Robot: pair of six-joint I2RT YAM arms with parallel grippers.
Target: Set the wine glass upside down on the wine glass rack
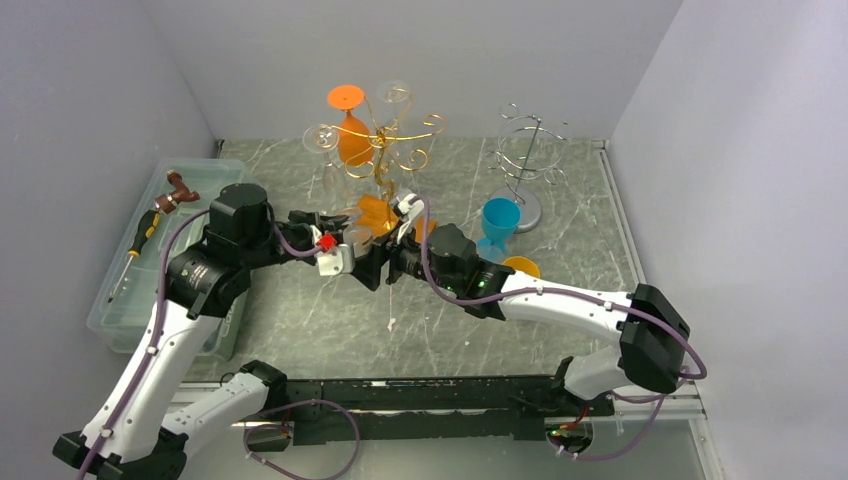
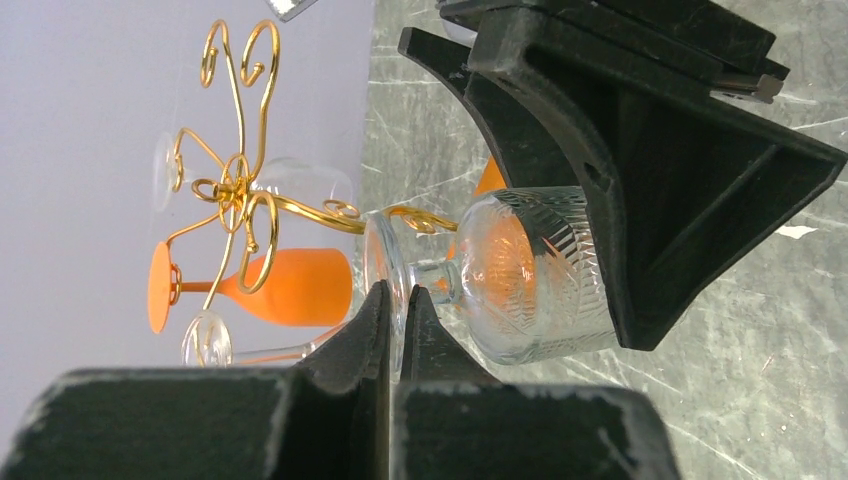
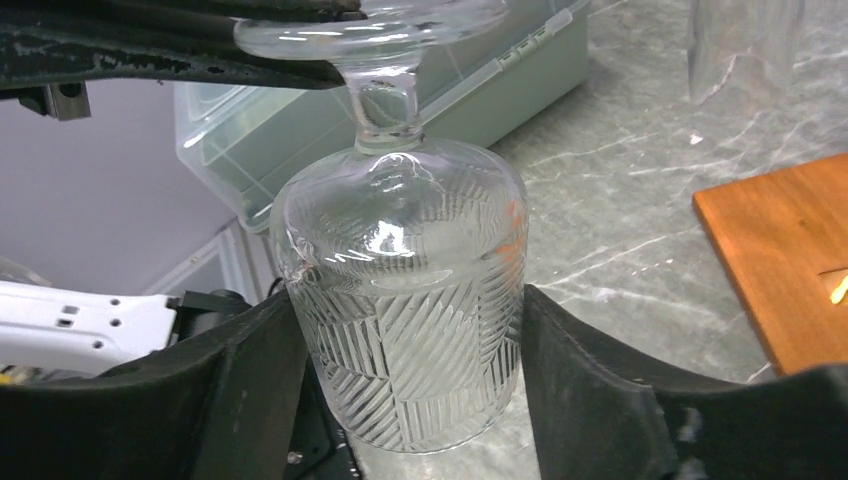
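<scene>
A clear wine glass with a patterned bowl (image 3: 400, 250) hangs upside down between my two arms, its foot above and its mouth below. In the left wrist view, my left gripper is shut on the edge of the glass's foot. My right gripper has one finger on each side of the bowl, close against its wall; whether they press on it I cannot tell. The gold wine glass rack (image 1: 381, 138) stands just behind, with an orange glass (image 1: 354, 145) and clear glasses hanging upside down on it.
A silver rack (image 1: 528, 155) stands at the back right, with a blue goblet (image 1: 500, 214) and a yellow cup (image 1: 522, 267) in front of it. To the left lies a translucent bin (image 1: 115, 290) holding a screwdriver (image 1: 143, 235). The front counter is clear.
</scene>
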